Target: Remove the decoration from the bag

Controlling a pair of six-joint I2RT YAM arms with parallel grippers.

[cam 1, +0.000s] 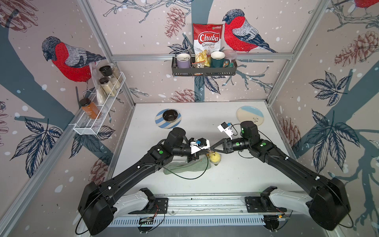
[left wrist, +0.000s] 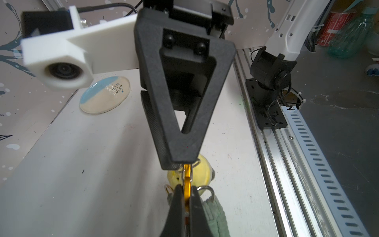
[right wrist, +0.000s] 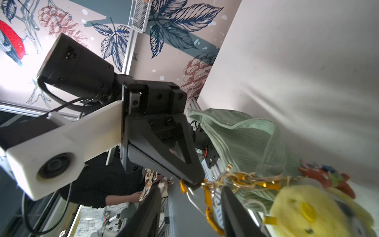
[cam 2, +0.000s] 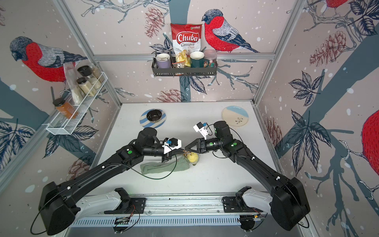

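Observation:
A yellow plush decoration [cam 1: 214, 158] with metal rings, orange clips and a small orange-red figure [right wrist: 323, 175] lies at the end of the green bag [cam 1: 177, 167]. My left gripper [cam 1: 207, 149] is shut at the clips; in the left wrist view an orange clip [left wrist: 187, 177] shows at its fingertips. My right gripper [cam 1: 218, 147] has its fingers apart around that clip, facing the left one from the right; in the right wrist view its tips sit beside the hanging orange clip, and whether they touch it cannot be told.
A striped plate [cam 1: 160, 122] with a dark bowl [cam 1: 170, 115] is at the back left, a beige plate [cam 1: 250, 114] at the back right. A wire shelf [cam 1: 84, 128] and a wall rack [cam 1: 203, 71] hold jars, cups and snacks. The table's sides are clear.

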